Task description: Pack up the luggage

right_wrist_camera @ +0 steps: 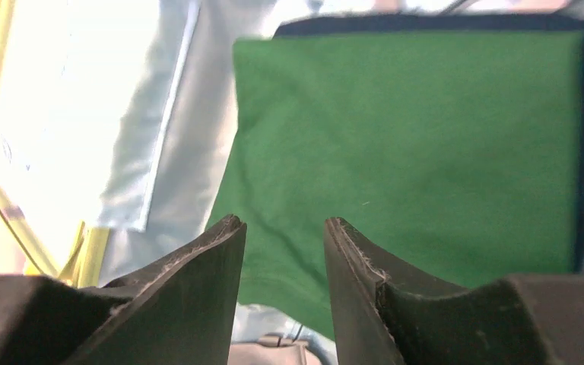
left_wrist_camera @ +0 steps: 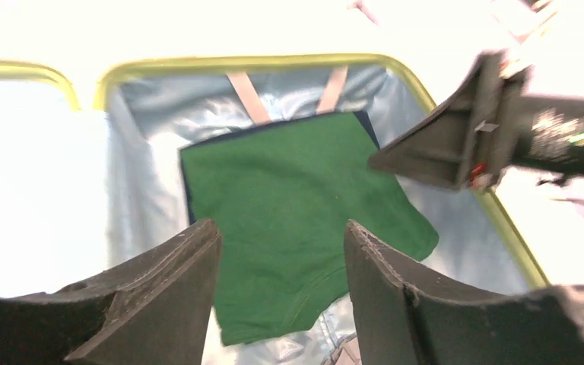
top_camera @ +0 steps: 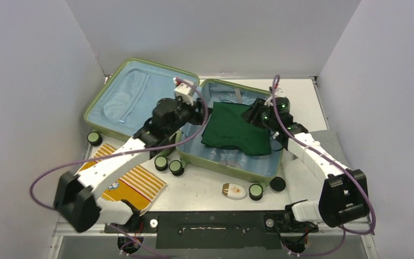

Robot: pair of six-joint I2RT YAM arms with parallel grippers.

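A green folded cloth [top_camera: 235, 127] lies inside the blue-lined suitcase half [top_camera: 214, 159], with a dark navy layer showing at its edges in both wrist views. My left gripper is above the cloth's left side, its fingers [left_wrist_camera: 198, 255] apart with nothing between them. Above the right part of the cloth hangs my right gripper, also open and empty. The green fabric [right_wrist_camera: 403, 152] spreads out flat beneath it. Towards the left, the suitcase lid [top_camera: 156, 102] lies folded open and bare.
An orange-and-white striped towel [top_camera: 145, 183] lies front left. A white-and-brown bottle [top_camera: 234, 191] and several dark round pieces with green tops [top_camera: 255, 191] sit along the front. Grey cloth [top_camera: 326, 145] covers the right side. Walls close in both sides.
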